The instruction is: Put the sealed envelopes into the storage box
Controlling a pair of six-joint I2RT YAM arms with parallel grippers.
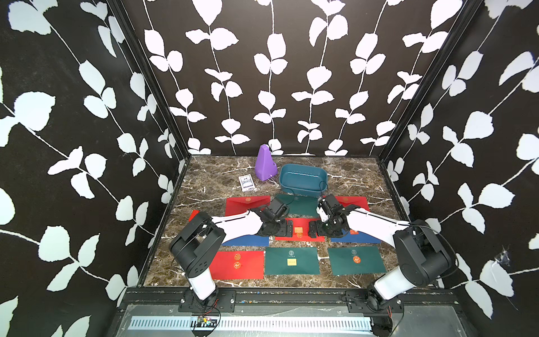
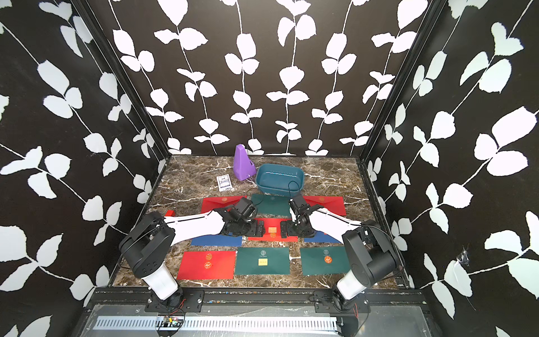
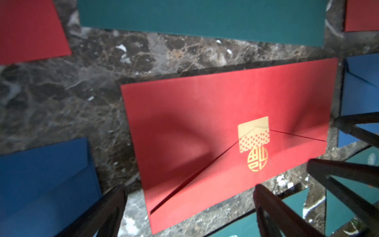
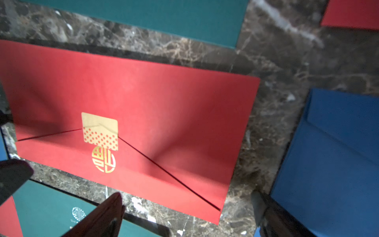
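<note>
A red envelope (image 3: 181, 118) with a gold sticker across its flap lies flat in the middle. My open left gripper (image 1: 289, 228) is over its left end and my open right gripper (image 1: 312, 228) over its right end; neither has anything between its fingers. Around it are red (image 1: 247, 205), green (image 1: 302, 206) and blue envelopes (image 1: 246, 242). In the front row, a red envelope (image 2: 196, 269) and a green envelope (image 2: 317, 266) bear orange seals; the middle green envelope (image 2: 252, 269) has a yellow sticker. The teal storage box (image 1: 303, 180) looks empty at the back.
Left of the box stands a purple cone-shaped object (image 1: 265, 164), with a small white card (image 1: 246, 182) beside it. A small red item (image 2: 169, 213) shows behind the left arm. Marble tabletop (image 1: 359, 174) is bare at the back right.
</note>
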